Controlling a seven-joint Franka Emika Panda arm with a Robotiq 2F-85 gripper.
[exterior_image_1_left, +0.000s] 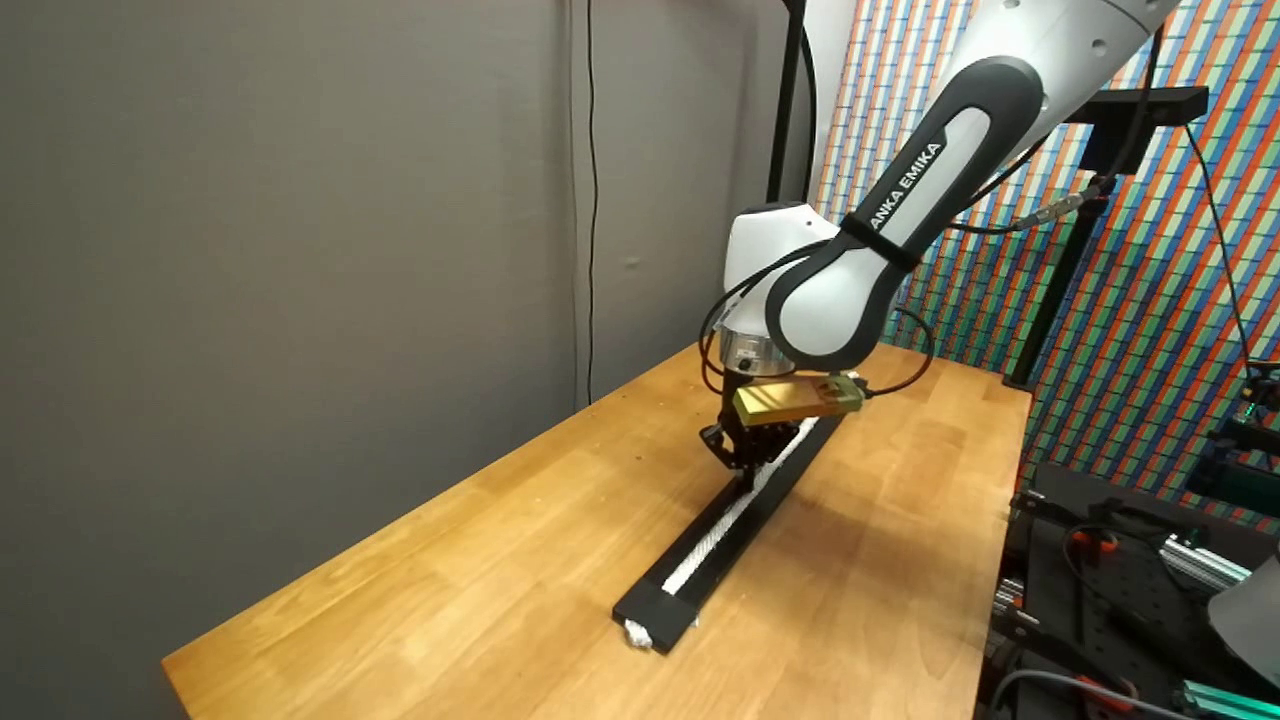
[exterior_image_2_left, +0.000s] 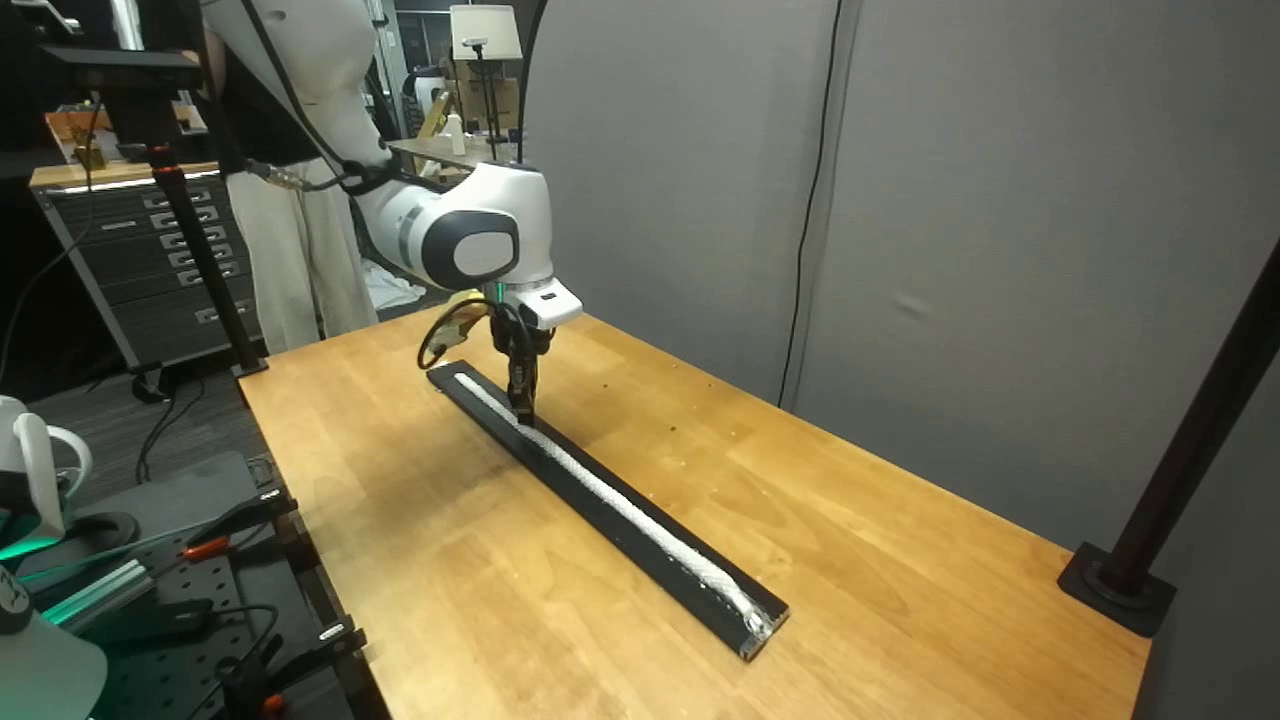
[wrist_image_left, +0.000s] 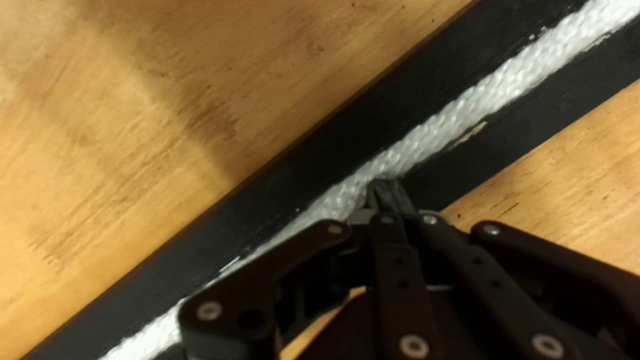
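A white braided rope (wrist_image_left: 474, 108) runs lengthwise along a long black board (exterior_image_2_left: 624, 524), which lies flat on the wooden table. In the wrist view my gripper has its fingers together, their tips at the rope's edge. No gap shows between the fingers, and nothing can be made out held there. Seen from exterior view 2, the gripper (exterior_image_2_left: 524, 420) points straight down onto the rope, partway along the board toward its far end. The rope (exterior_image_1_left: 720, 528) keeps to the board's middle on both sides of the gripper. Whether the tips press on it cannot be told.
Around the board the wooden table (exterior_image_1_left: 516, 564) is clear. A grey wall (exterior_image_2_left: 1020, 300) stands along one long side, and a black post with a base (exterior_image_2_left: 1116, 588) rises at a table corner. Clamps and equipment (exterior_image_1_left: 1116, 588) sit off the opposite edge.
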